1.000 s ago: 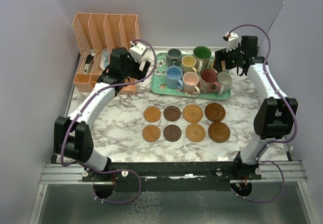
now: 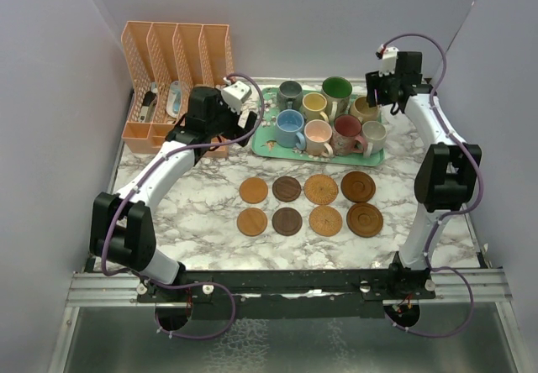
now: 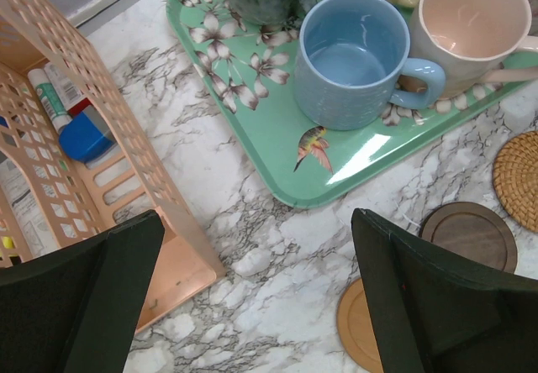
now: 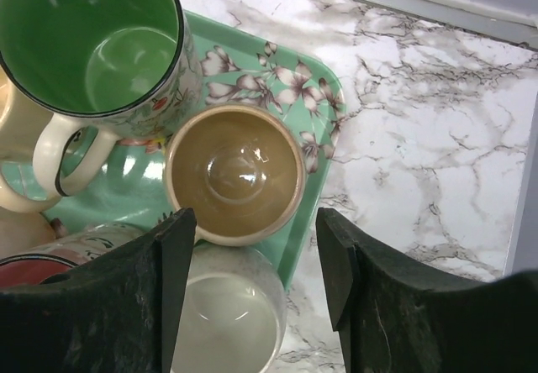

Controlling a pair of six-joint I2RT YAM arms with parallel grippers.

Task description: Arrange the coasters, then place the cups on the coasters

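Observation:
Mugs stand on a green tray [image 2: 271, 150]: blue [image 3: 345, 96], pink [image 2: 319, 138], grey, yellow, red, green [image 4: 118, 54], a tan cup [image 4: 231, 171] and a whitish one [image 4: 223, 318]. Several round coasters [image 2: 287, 190] lie in two rows on the marble table in front. Beside the tray's left end, my left gripper is open and empty. My right gripper hangs above the tan cup at the tray's back right, fingers apart, nothing seen held.
An orange divided rack [image 3: 185, 247] with small items stands back left. Bare marble [image 2: 193, 230] shows at the front left and right of the tray; grey walls border the table.
My right arm has shifted, its gripper moving slightly back and right over the tan cup. The left arm has moved only slightly. The mugs appear unmoved.

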